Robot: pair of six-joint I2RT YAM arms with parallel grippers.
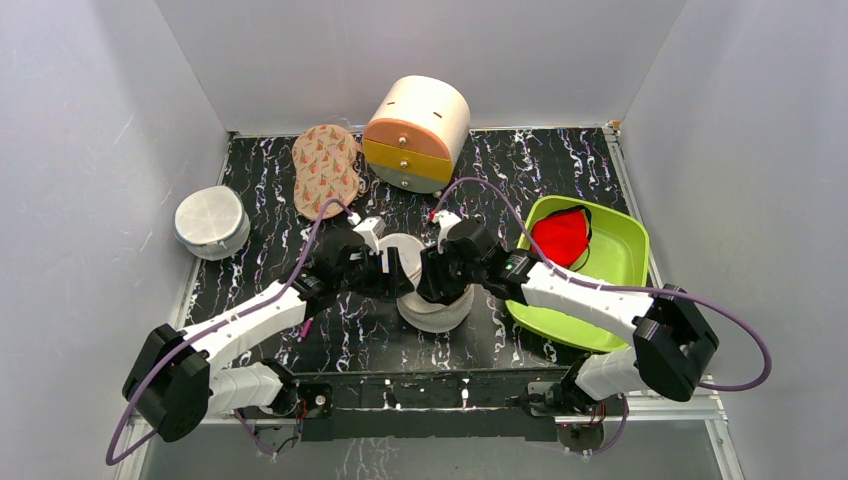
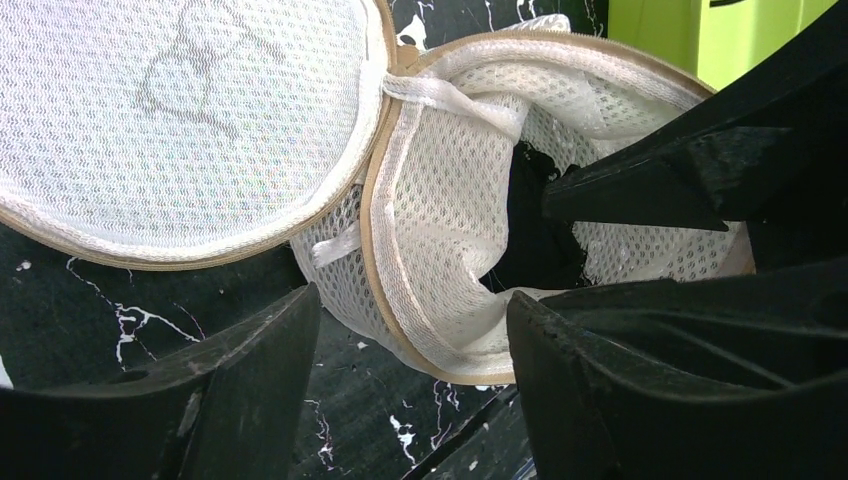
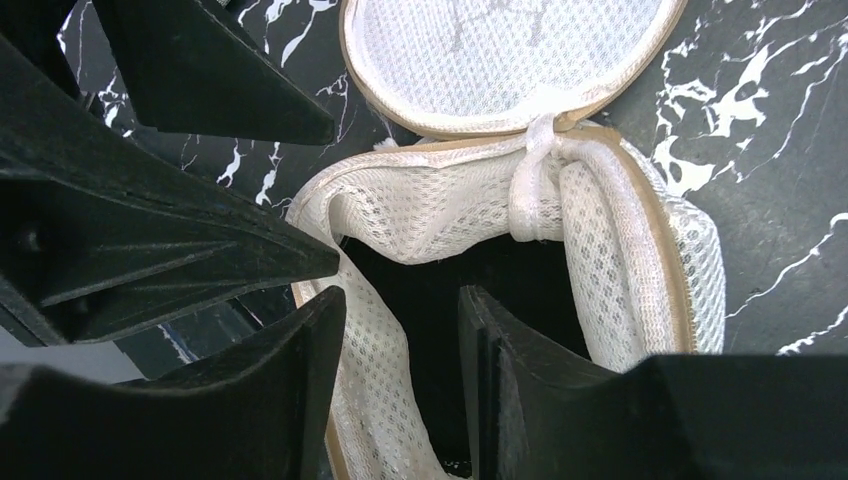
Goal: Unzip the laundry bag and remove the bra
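The white mesh laundry bag [image 2: 440,200] is unzipped, its round lid [image 2: 270,110] folded back and its tan-edged mouth gaping. Black fabric, apparently the bra, lies inside; the right wrist view shows the dark fabric [image 3: 470,290] filling the opening. My left gripper stands part open at the bag's rim, with the mesh wall showing between and beyond its fingers. Over the mouth, my right gripper is part open too, one finger near the side wall and the other above the black fabric. Neither has a visible hold on anything.
On the right a green tub [image 1: 628,245] holds a red item [image 1: 562,238]. Another white round bag [image 1: 212,220] stands at the left. A patterned mitt [image 1: 326,172] and a small drawer chest [image 1: 418,130] are at the back. Both grippers sit close together.
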